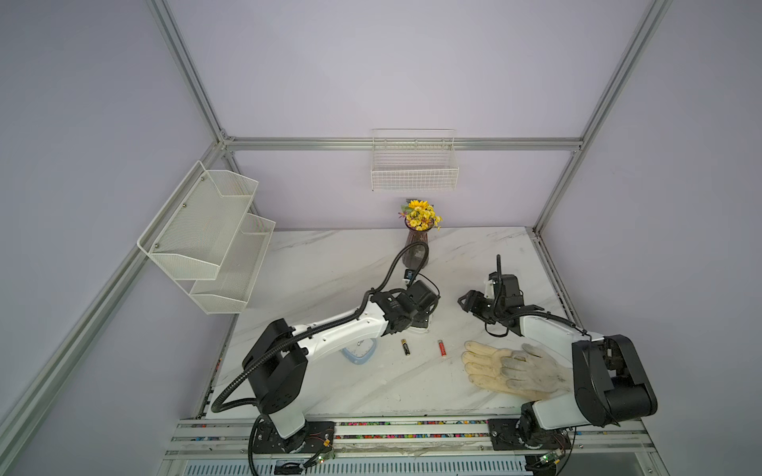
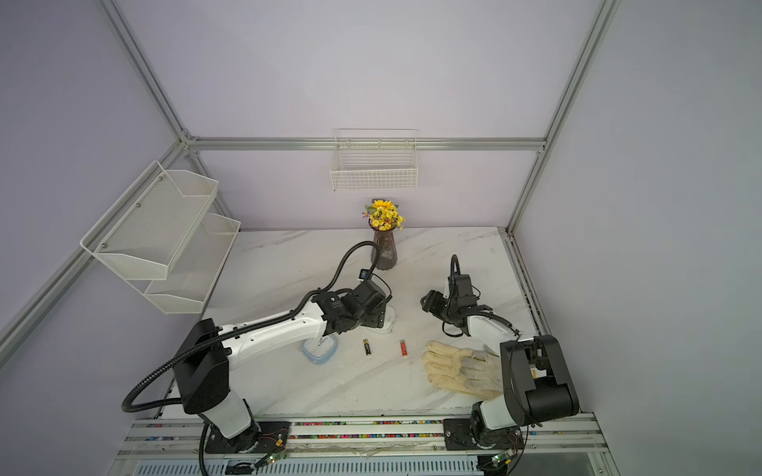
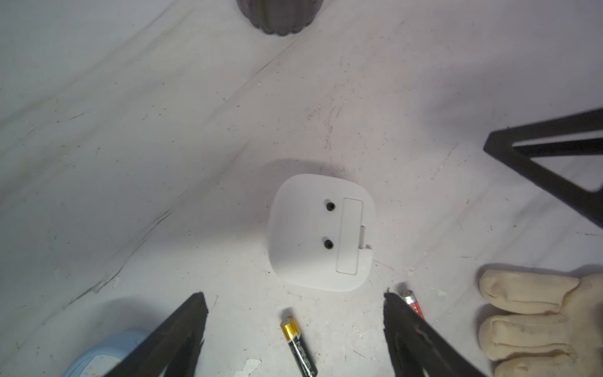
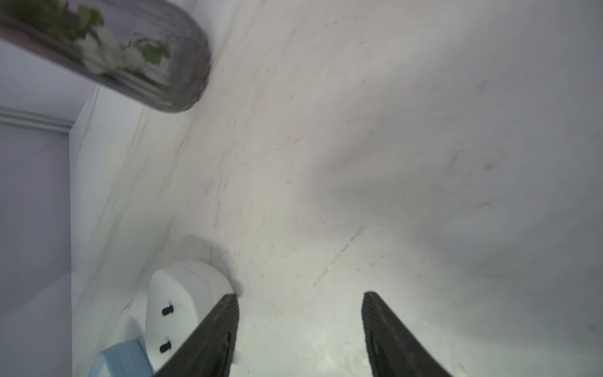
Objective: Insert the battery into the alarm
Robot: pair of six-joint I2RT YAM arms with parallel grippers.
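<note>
The white alarm [image 3: 301, 232] with two black pegs lies on the table beneath my left gripper, which hangs above it, open and empty. A black-and-gold battery [image 3: 300, 348] and a red battery [image 3: 414, 303] lie apart on the table on the near side of the alarm. My right gripper is to the right of the alarm, its fingers apart with nothing between them; the alarm [image 4: 182, 308] shows at the lower left of the right wrist view.
A vase [image 1: 416, 254] of flowers stands behind the alarm. Work gloves [image 1: 492, 369] lie at front right, a light-blue object [image 1: 357, 353] at front left. The back left of the table [image 1: 317, 261] is clear.
</note>
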